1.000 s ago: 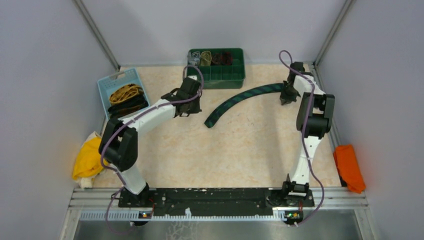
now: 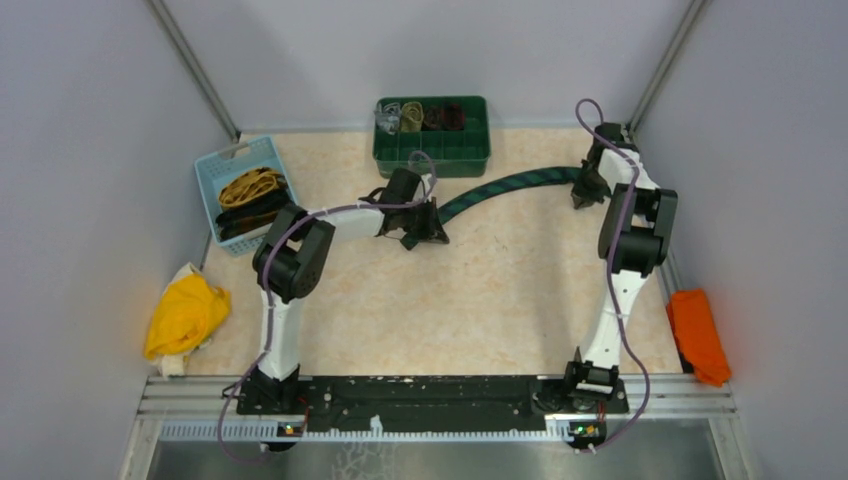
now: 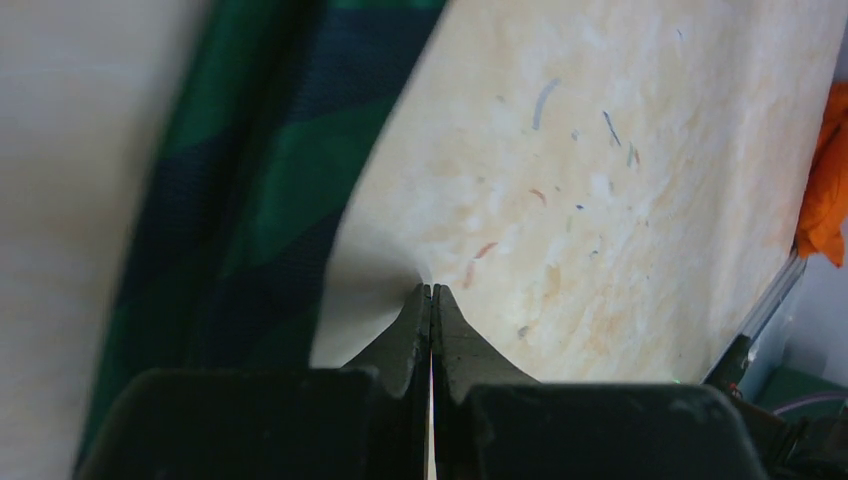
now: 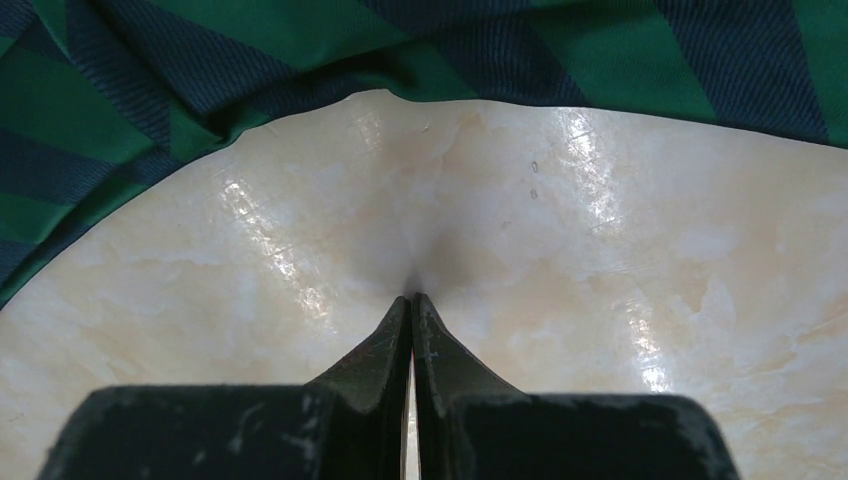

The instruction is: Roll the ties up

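One tie (image 2: 515, 182), striped dark green and navy, curves across the table, laid out long. Its left end lies partly under my left gripper (image 2: 443, 238). In the left wrist view the tie (image 3: 260, 190) runs along the left, blurred, and the shut left gripper points at bare table just beside its edge. Over at the far right, my right gripper (image 2: 577, 203) hides the other end from above. The right wrist view has the tie's creased cloth (image 4: 480, 50) along the top, while the shut right gripper is over bare table, apart from it.
A green divided box (image 2: 432, 160) holding rolled items stands at the back. A blue basket (image 2: 207, 180) with dark and tan ties is at the left. Yellow cloth (image 2: 185, 315) and orange cloth (image 2: 700, 335) lie at the sides. The front table is clear.
My left gripper has come right beside the tie's left end; that end now lies a little further left. The right gripper has moved slightly right.
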